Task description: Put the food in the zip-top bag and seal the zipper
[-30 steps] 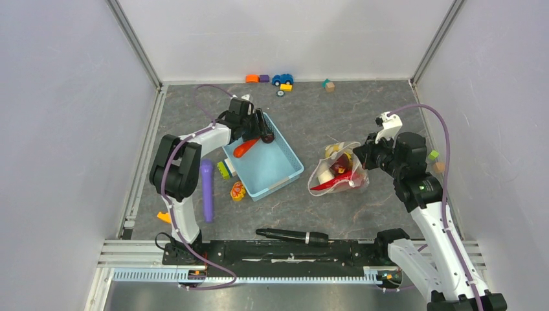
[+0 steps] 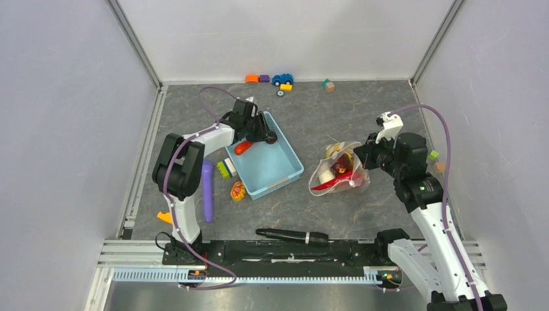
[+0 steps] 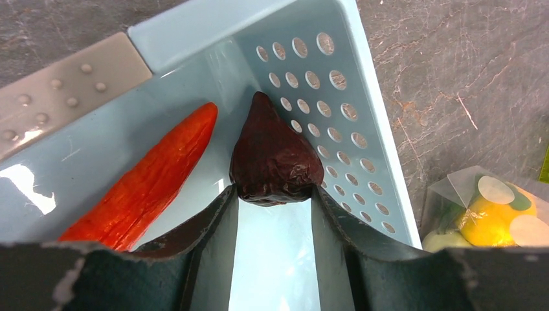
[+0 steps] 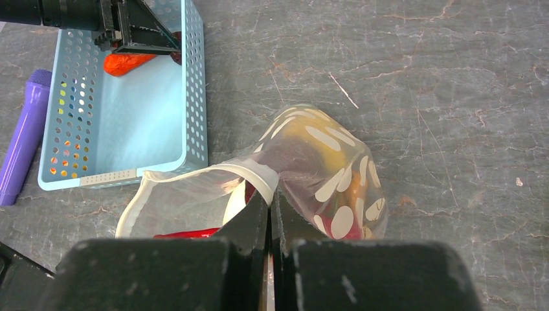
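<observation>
In the light blue basket point(image 2: 265, 168), a dark wrinkled pepper point(image 3: 275, 155) sits in a corner against the perforated wall. The fingertips of my left gripper are at its broad end, part open around it; whether they grip it is unclear. A carrot point(image 3: 145, 178) lies beside it. The clear zip bag point(image 2: 327, 188), holding several food items, stands right of the basket. My right gripper is shut at the bag's upper edge, pinching the zipper rim.
A purple microphone point(image 4: 22, 139) lies left of the basket, a black one point(image 2: 278, 234) along the front edge. Toy blocks and a blue car point(image 2: 283, 80) sit along the back. Bare floor lies behind the bag.
My left gripper has shifted very slightly down and toward the front over the dark pepper in the basket. The right arm and bag have not moved.
</observation>
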